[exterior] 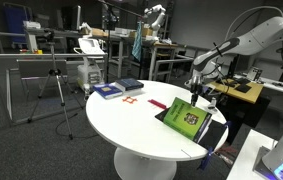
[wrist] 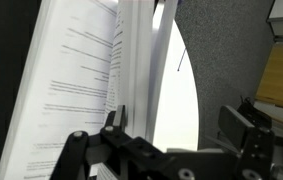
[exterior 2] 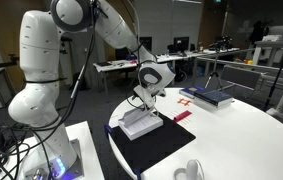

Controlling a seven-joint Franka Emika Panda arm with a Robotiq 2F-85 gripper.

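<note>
A book with a green cover (exterior: pixel 186 118) lies over the black mat on the round white table, its cover tilted up. From the other side, its pale pages (exterior 2: pixel 139 122) show, partly raised. Printed pages (wrist: pixel 66 90) fill the left of the wrist view, with a light upright edge beside them. My gripper has its dark fingers wide apart; the left one is close against the pages, and the right one is clear of the book. In the second exterior view the gripper (exterior 2: pixel 148 100) is just above the book.
Dark blue books (exterior: pixel 119 88), an orange item (exterior: pixel 131 99) and a red item (exterior 2: pixel 183 115) lie farther off on the table. A small white object (exterior 2: pixel 194 170) stands at the near edge. Much of the white tabletop (exterior: pixel 121 120) is bare.
</note>
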